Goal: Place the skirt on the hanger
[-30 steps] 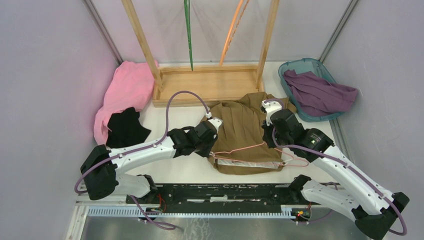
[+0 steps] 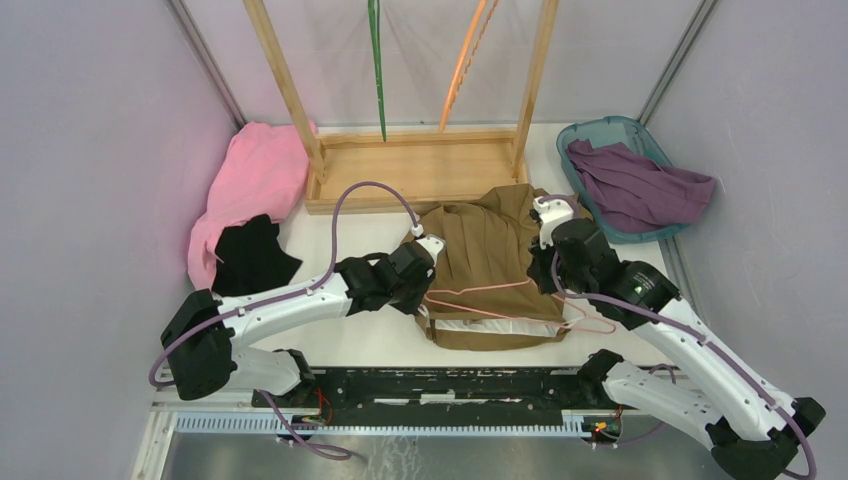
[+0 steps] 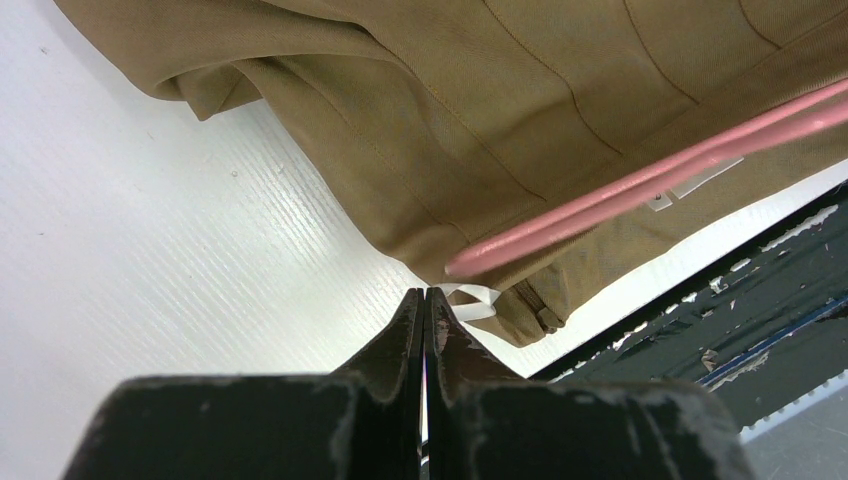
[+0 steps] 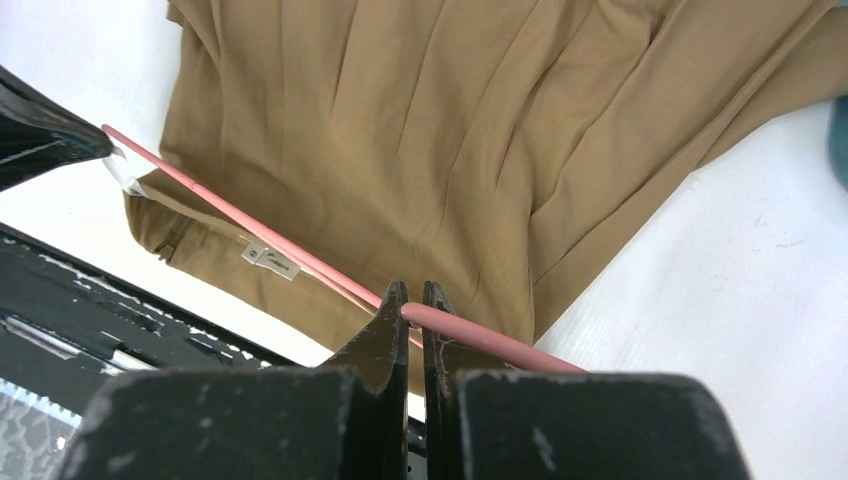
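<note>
The brown skirt (image 2: pixel 475 240) lies flat, its waistband with white loops toward me. A pink hanger (image 2: pixel 480 312) spans the waistband. My left gripper is shut at the left end of the waistband on a white loop (image 3: pixel 470 300), the hanger's tip just above it. My right gripper is shut on the pink hanger, whose near end crosses in front of its fingers.
A wooden rack (image 2: pixel 420 200) with hanging hangers stands behind. A teal bin (image 2: pixel 620 232) with purple cloth is back right; pink (image 2: pixel 250 170) and black cloths (image 2: pixel 255 255) lie left.
My right arm has shifted slightly to the right; the hanger's left end has moved a little. The left arm looks still.
</note>
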